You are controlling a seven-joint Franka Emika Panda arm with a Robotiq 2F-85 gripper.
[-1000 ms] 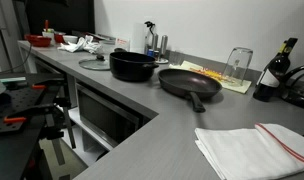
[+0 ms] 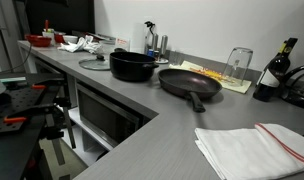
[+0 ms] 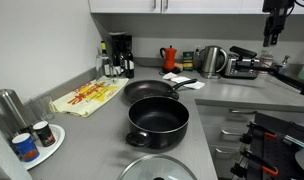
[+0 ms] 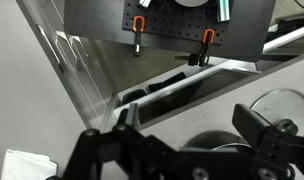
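Black fingers rise from the bottom of the wrist view; my gripper stands open, nothing between its fingertips. Below it the dark rim of a pot (image 4: 214, 138) is partly hidden by the gripper. A glass lid (image 4: 283, 103) lies to the right in that view. On the grey counter, a black pot (image 2: 132, 66) stands left of a black frying pan (image 2: 189, 82). The other exterior view shows the pot (image 3: 158, 122) empty and uncovered, with the glass lid (image 3: 155, 168) in front and the pan (image 3: 149, 90) behind.
A folded white towel (image 2: 254, 150) with red stripes lies at the counter's near right. A dark bottle (image 2: 278, 68) and an upturned glass (image 2: 239, 63) stand at the back. Cans and a jar occupy a white plate (image 3: 50, 139). Bare counter separates pan and towel.
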